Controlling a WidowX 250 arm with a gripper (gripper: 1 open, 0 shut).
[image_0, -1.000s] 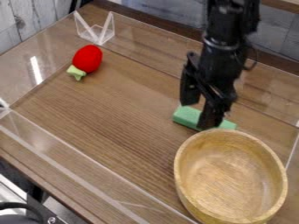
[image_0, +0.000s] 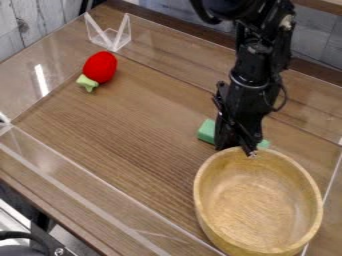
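The dark robot arm reaches down from the top right, its gripper (image_0: 238, 140) low at the back rim of a large tan bowl (image_0: 258, 215), just over a green block (image_0: 207, 130). The fingertips look shut; whether anything thin is between them is hidden. The block is partly covered by the gripper and lies behind the bowl on the wooden table.
A red object with a green piece (image_0: 98, 68) lies at the upper left, near a clear plastic holder (image_0: 107, 32). The middle and front left of the table (image_0: 94, 150) are bare. A wall stands along the back.
The gripper has come lower and closer to the bowl's back rim. The bowl now sits slightly to the left of its earlier place.
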